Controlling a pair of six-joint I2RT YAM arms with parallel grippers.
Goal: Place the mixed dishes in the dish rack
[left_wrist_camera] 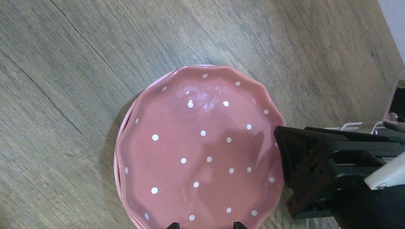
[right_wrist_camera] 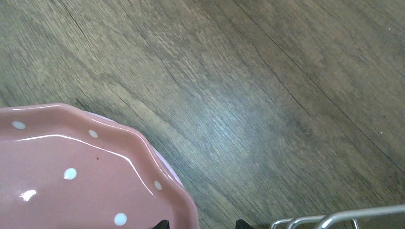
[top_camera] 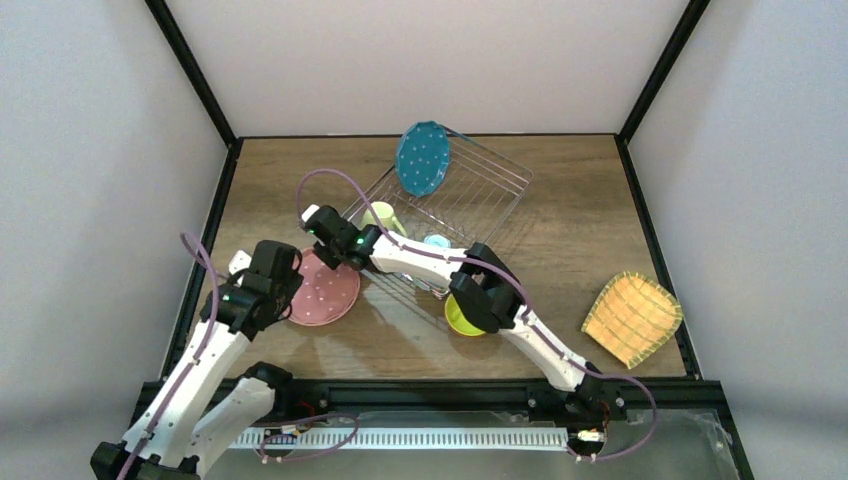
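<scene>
A pink plate with white dots lies on the table left of the rack; in the left wrist view a second pinkish rim peeks out beneath it. My left gripper is over this plate, its fingertips parted with no dish between them. At the plate's far right edge, my right gripper is open, one fingertip by the rim and the other over bare wood. The wire dish rack holds a blue dotted plate standing upright, a pale green cup and a light blue item, partly hidden by my right arm.
A yellow-green bowl sits in front of the rack, partly covered by the right arm. A yellow checked cloth lies at the right. Table between rack and cloth is clear. Both arms are close together over the plate.
</scene>
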